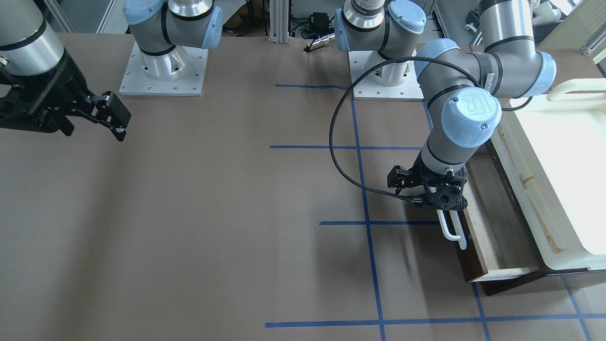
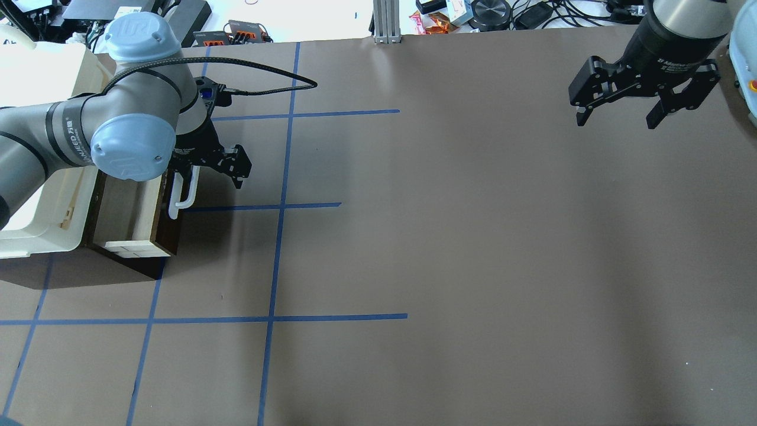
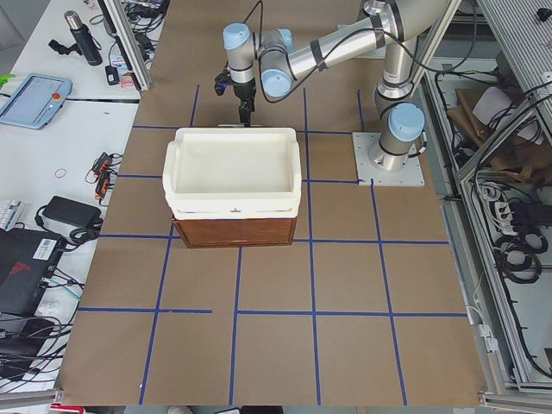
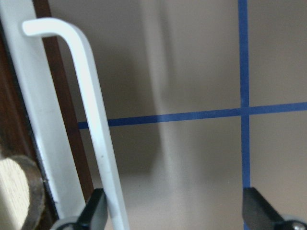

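Observation:
A wooden drawer (image 1: 503, 238) stands pulled out from a dark cabinet (image 2: 64, 273) topped by a white tray (image 3: 231, 168). On the drawer's front is a white handle (image 4: 96, 115). My gripper is at that handle, its fingers apart, one against the handle's bar in the left wrist view and the other out over the floor. The drawer's inside (image 2: 128, 213) looks empty where visible.
The blue-taped floor (image 2: 461, 248) beside the drawer is clear. A second arm's black gripper (image 2: 646, 85) hangs at the far side, top right in the top view. Cables and loose items lie beyond the edge.

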